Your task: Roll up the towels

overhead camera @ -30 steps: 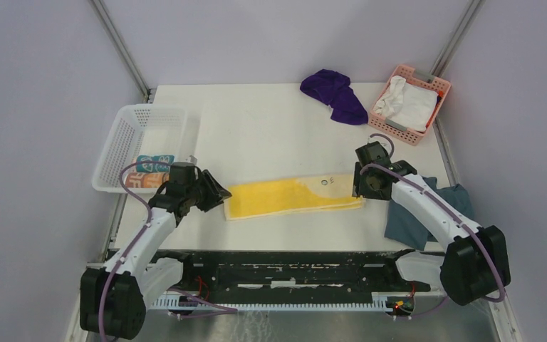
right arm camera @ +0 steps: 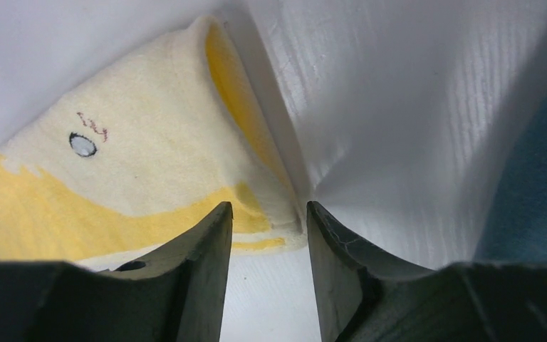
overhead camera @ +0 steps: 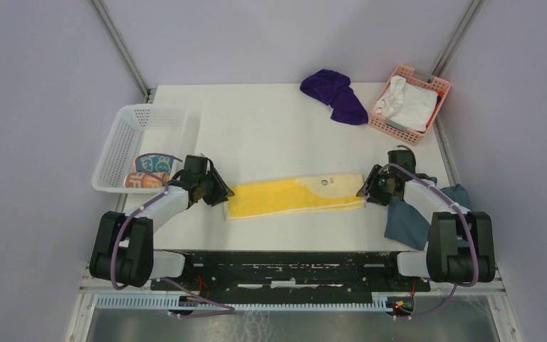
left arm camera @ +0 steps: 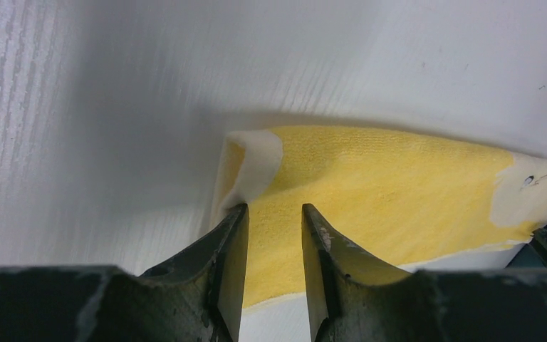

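Observation:
A yellow towel (overhead camera: pixel 285 196) with pale ends lies folded into a long strip across the table's middle, its layers showing along the near edge. At its left end is my left gripper (overhead camera: pixel 228 194); in the left wrist view the fingers (left arm camera: pixel 236 246) stand apart over the towel's left part, nothing gripped. My right gripper (overhead camera: pixel 362 192) is at the right end. There the right wrist view shows its fingers (right arm camera: pixel 210 249) spread either side of the towel's folded right corner (right arm camera: pixel 281 214), not closed on it.
A white basket (overhead camera: pixel 117 146) holding rolled towels stands at left. Back right is a pink basket (overhead camera: pixel 381 122) with white cloth; beside it lies a purple towel (overhead camera: pixel 338 96). A blue-grey towel (overhead camera: pixel 406 224) lies under the right arm. The table (overhead camera: pixel 249 128) in front of the yellow towel is clear.
Both arms have come down to the towel's ends. The left gripper has shifted slightly, the right one a little rightward. The towel looks unmoved.

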